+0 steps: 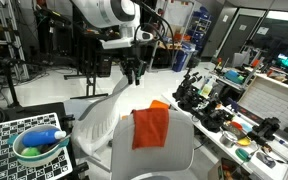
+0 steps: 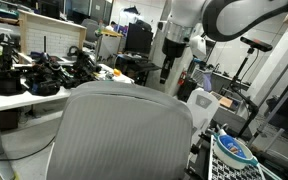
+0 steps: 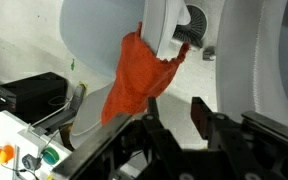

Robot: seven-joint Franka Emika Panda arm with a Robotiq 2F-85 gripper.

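Observation:
An orange-red cloth (image 1: 150, 127) (image 3: 142, 75) hangs over the backrest of a grey chair (image 1: 166, 157) (image 2: 122, 132). In exterior view 2 the backrest hides the cloth. My gripper (image 1: 134, 77) (image 2: 165, 73) is in the air above the cloth and slightly to its left in exterior view 1, clear of the chair. The wrist view shows the gripper open, its dark fingers apart with nothing between them. Beyond the left fingertip lies the cloth, with a visible gap in exterior view 1.
A pale, curved chair-like shell (image 1: 96, 125) stands left of the grey chair. A bowl (image 1: 41, 153) with blue and green things sits on a black-and-white checkered board (image 1: 1, 160). Behind, a cluttered table (image 1: 219, 130) runs along the right. The air around the gripper is free.

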